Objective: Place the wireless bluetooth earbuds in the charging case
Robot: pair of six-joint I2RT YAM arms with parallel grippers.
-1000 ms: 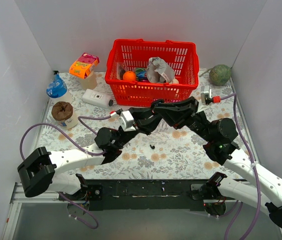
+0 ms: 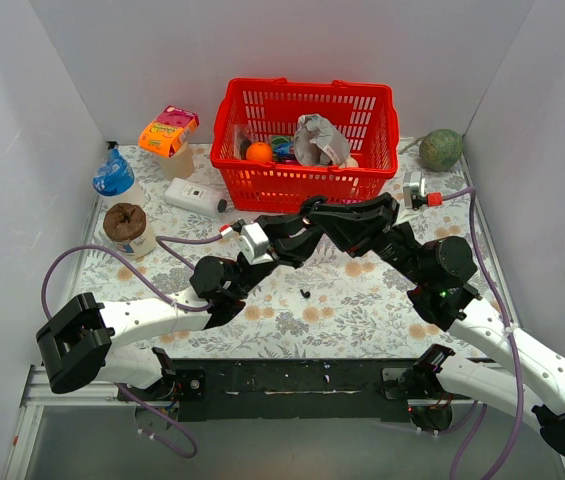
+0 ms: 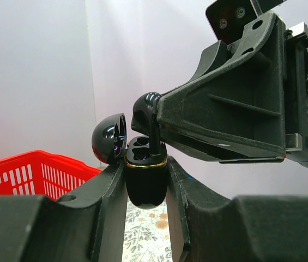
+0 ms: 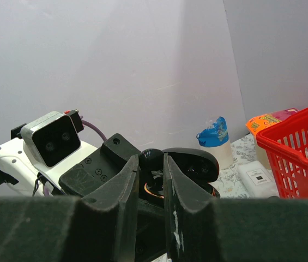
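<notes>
In the left wrist view a glossy black charging case with a gold rim is pinched upright in my left gripper, its lid tipped open to the left. A black earbud is held in my right gripper, directly above the case. Its stem reaches down to the case's opening; how deep it sits cannot be told. From the right wrist view, the raised lid is just beyond the fingertips. A small black piece, likely the other earbud, lies on the table below the grippers.
A red basket with assorted items stands behind the grippers. A white box, cups and a blue-topped container are at the left, a green round object at the back right. The front of the patterned table is mostly clear.
Both arms hold nearly the same pose over the last second; only very slight shifts at the grippers show. The small piece on the table has not moved.
</notes>
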